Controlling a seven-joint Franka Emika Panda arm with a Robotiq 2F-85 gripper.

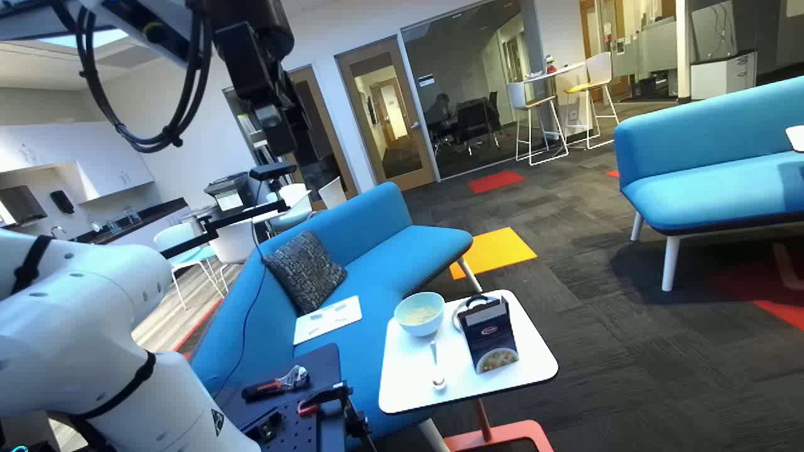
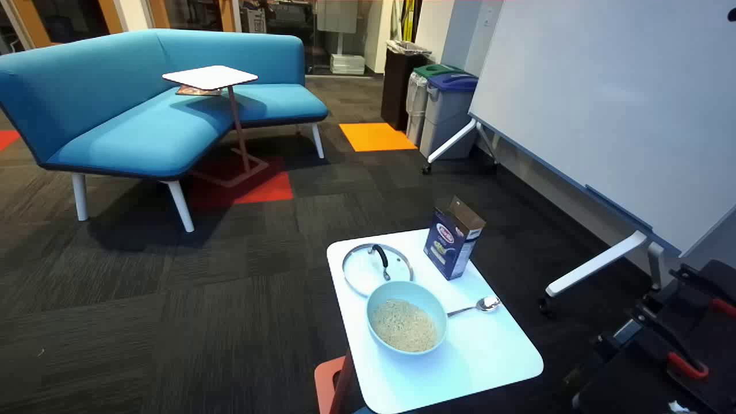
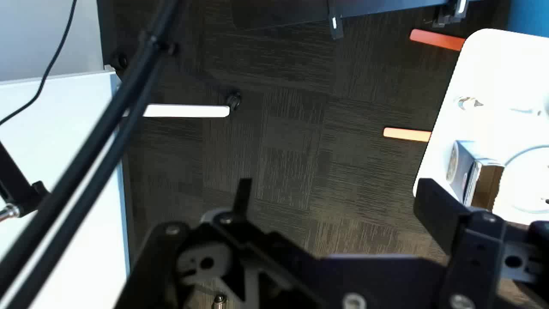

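Note:
Wide open, my gripper points down over dark carpet, with nothing between its fingers. In exterior view 1 the gripper [image 1: 282, 150] hangs high at the upper left, well away from the small white table [image 1: 407, 376]. On that table, exterior view 2 shows a light blue bowl [image 2: 407, 324] of pale grains or small pasta, a glass lid [image 2: 362, 269] with a black handle, an upright dark blue box [image 2: 448, 245] with its top flaps up, and a metal spoon [image 2: 487, 303] beside the bowl. The wrist view catches the open box [image 3: 484, 180] near the right edge.
A blue sofa [image 1: 362, 263] borders the table, with a grey cushion [image 1: 305, 271] on it. A dark board with tools [image 1: 279, 384] lies near the arm's base. The whiteboard [image 2: 593, 103] stands to the right in exterior view 2. Open carpet lies under the gripper.

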